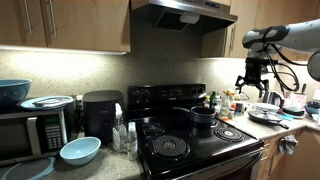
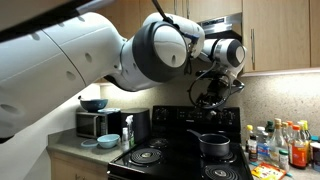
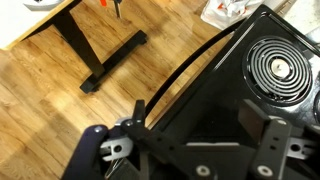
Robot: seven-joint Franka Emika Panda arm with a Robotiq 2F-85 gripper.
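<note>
My gripper stands open in the wrist view, with its two fingers wide apart and nothing between them. In exterior view 1 the gripper (image 1: pixel 252 84) hangs in the air at the right, above the counter and clear of everything on it. Exterior view 2 has the dark gripper (image 2: pixel 212 98) raised over the stove side. A dark pot (image 1: pixel 203 116) rests on a back burner of the black stove (image 1: pixel 190 150); the same pot (image 2: pixel 214 146) shows in exterior view 2. The wrist view looks down on a bare coil burner (image 3: pixel 278 67) and the wooden floor.
Several bottles (image 2: pixel 299 145) crowd the counter right of the stove. A pan (image 1: pixel 265 114) lies on the right counter. On the left are a blue bowl (image 1: pixel 80 151), a microwave (image 1: pixel 28 136) and a black appliance (image 1: pixel 103 115). Above the stove juts the hood (image 1: pixel 185 15).
</note>
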